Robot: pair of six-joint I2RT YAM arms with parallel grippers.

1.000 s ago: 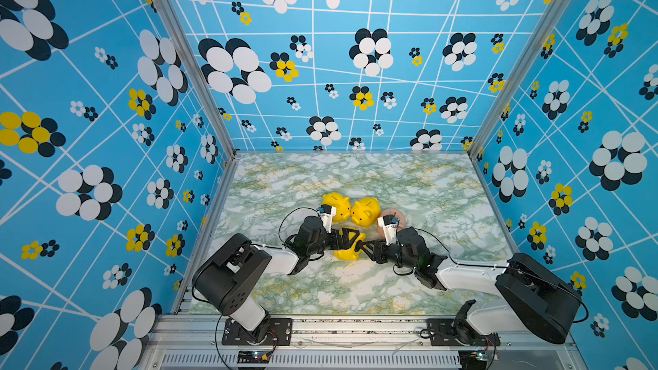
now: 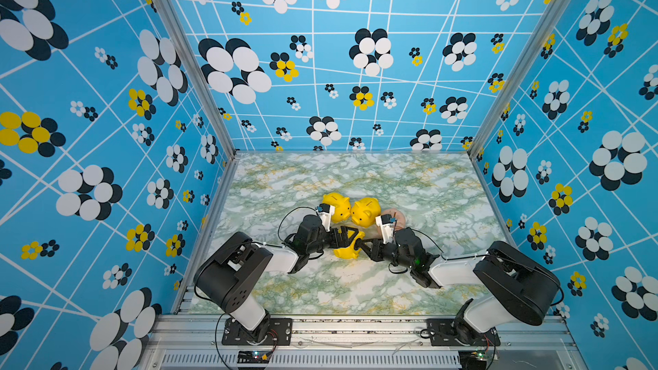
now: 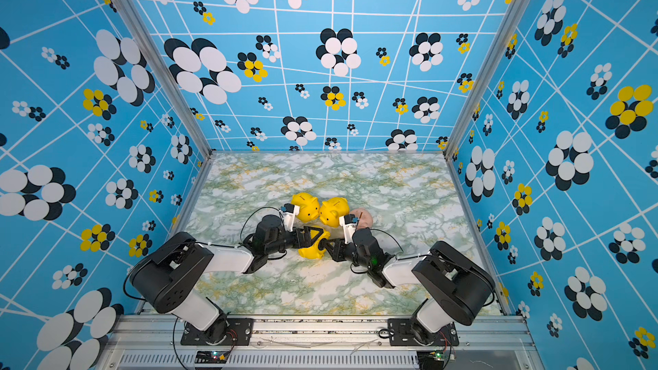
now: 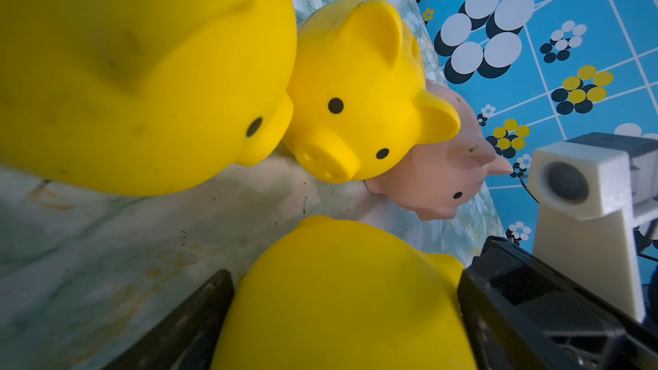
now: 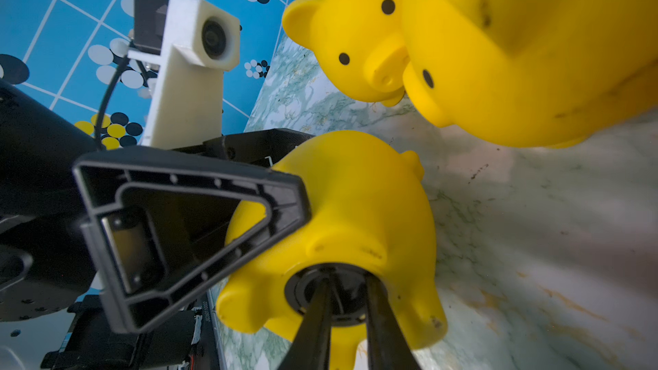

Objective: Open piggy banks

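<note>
A yellow piggy bank point(image 5: 384, 185) lies on its side at the front of the group, its underside with a round black plug point(image 5: 294, 291) facing my right gripper. My left gripper stands open around this bank, one finger on each side. Close against the plug are the narrow fingertips of my right gripper, parted by a small gap; whether they touch the plug's middle is hard to see. Behind, two more yellow banks point(image 2: 337, 207) point(image 2: 366, 211) stand side by side, and a pink bank point(image 4: 445, 171) is at their right.
In the top right view, the pink bank point(image 3: 363, 218) is partly hidden behind my right wrist camera mount. The standing banks crowd the space just behind both grippers. Marble tabletop point(image 2: 274, 174) lies clear at the back and along both sides.
My right arm's elbow has swung left, and its gripper has edged slightly left toward the bank's underside. The left arm and the standing banks look the same.
</note>
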